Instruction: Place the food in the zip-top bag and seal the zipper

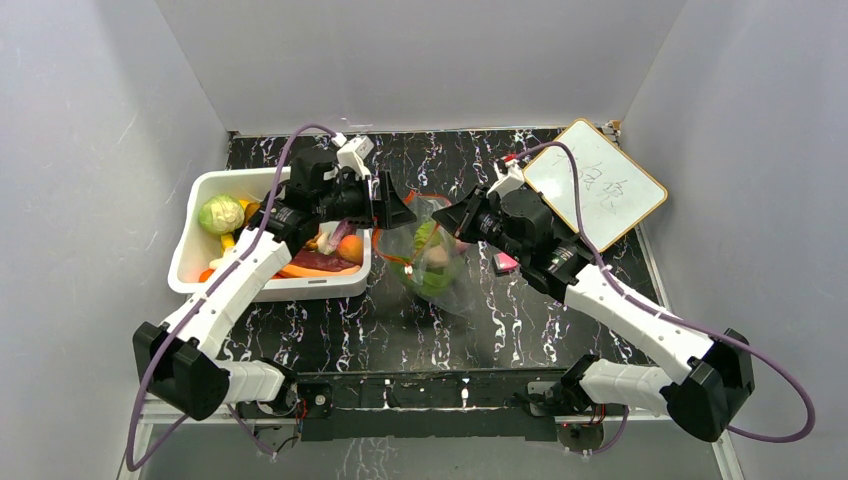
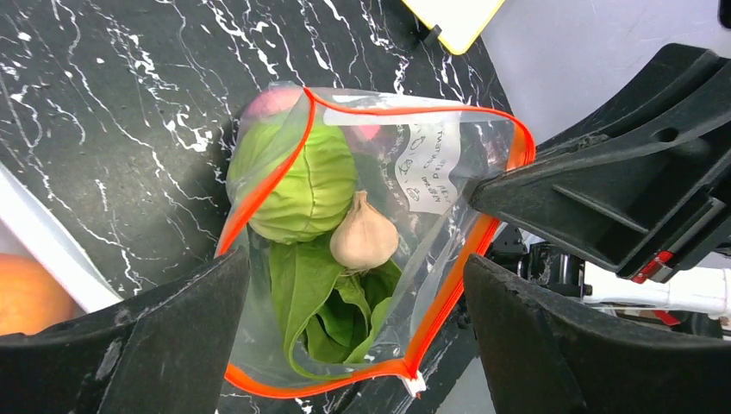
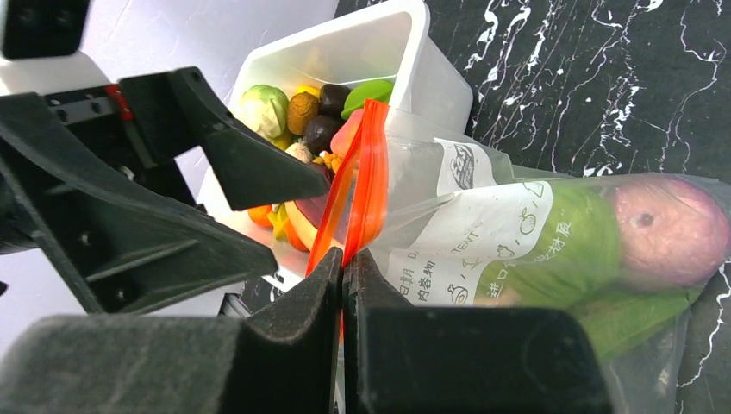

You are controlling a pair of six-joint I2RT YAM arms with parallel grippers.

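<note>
A clear zip bag (image 1: 437, 275) with an orange-edged mouth stands near the table's middle. Looking down into it, the left wrist view shows a green cabbage (image 2: 302, 185), a garlic bulb (image 2: 365, 240), green leaves (image 2: 332, 310) and a pinkish round item (image 2: 272, 102). The white zipper slider (image 2: 415, 384) sits at one corner of the mouth. My left gripper (image 1: 394, 212) is open, its fingers spread across the mouth with nothing gripped. On the opposite side, my right gripper is shut on the orange rim (image 3: 372, 185) of the bag, holding it up.
Left of the bag, a white bin (image 1: 190, 255) holds assorted toy produce, partly under my left arm. A whiteboard (image 1: 595, 185) lies at the back right, and a small pink-and-black object (image 1: 504, 263) is nearby. The front table is clear.
</note>
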